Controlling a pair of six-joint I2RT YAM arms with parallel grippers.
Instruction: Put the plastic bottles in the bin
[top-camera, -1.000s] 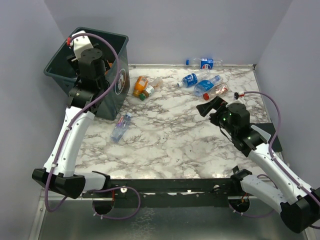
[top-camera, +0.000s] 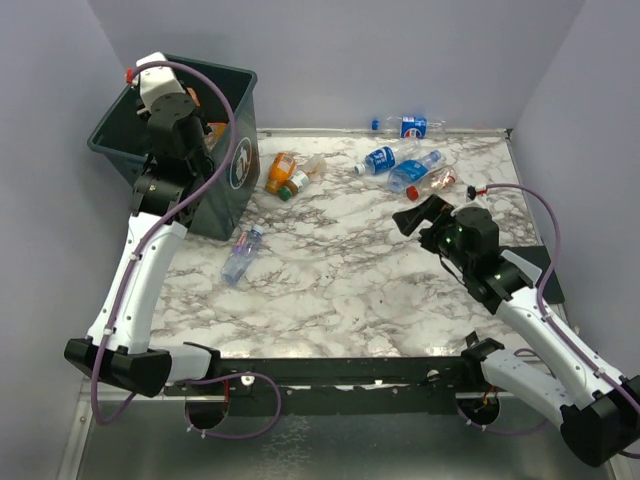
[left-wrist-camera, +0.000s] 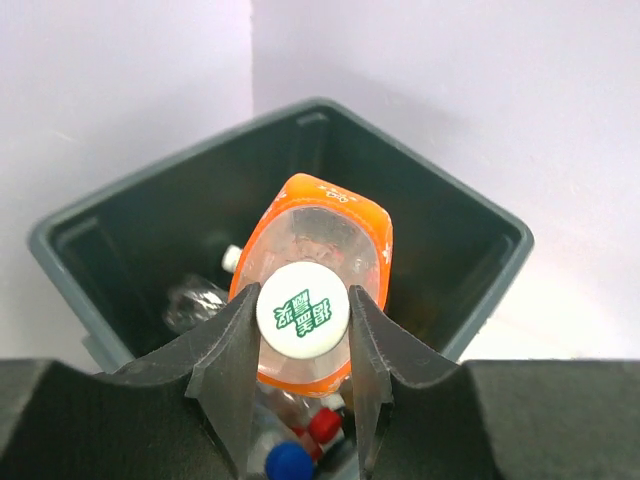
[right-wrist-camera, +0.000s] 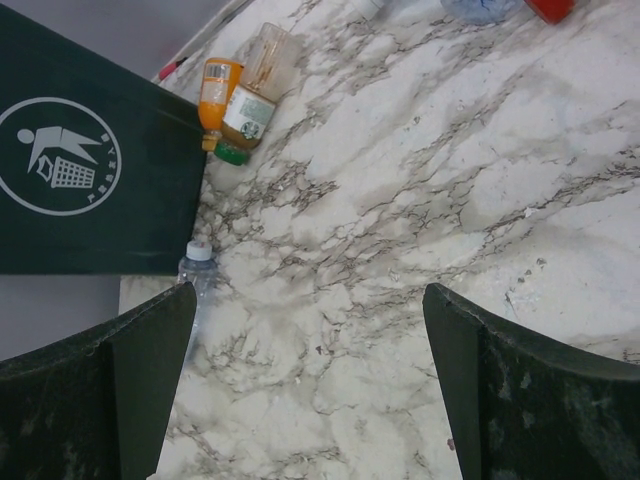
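Note:
My left gripper is shut on a bottle with orange label and white cap (left-wrist-camera: 302, 310), held over the dark green bin (left-wrist-camera: 450, 200), where other bottles (left-wrist-camera: 195, 300) lie inside. My right gripper (top-camera: 423, 213) stands open above the table's right side, empty. On the table, an orange bottle (top-camera: 279, 172) and a green-capped bottle (top-camera: 298, 182) lie right of the bin, a clear bottle (top-camera: 242, 254) lies in front of it, and several bottles (top-camera: 415, 170) lie at the back right.
The marble table (top-camera: 330, 280) is bare in the middle and front. Walls (top-camera: 350, 60) enclose the back and sides; a dark pad (top-camera: 550, 285) lies at the right edge, partly under the right arm.
The right arm and the bottles on the table are unchanged.

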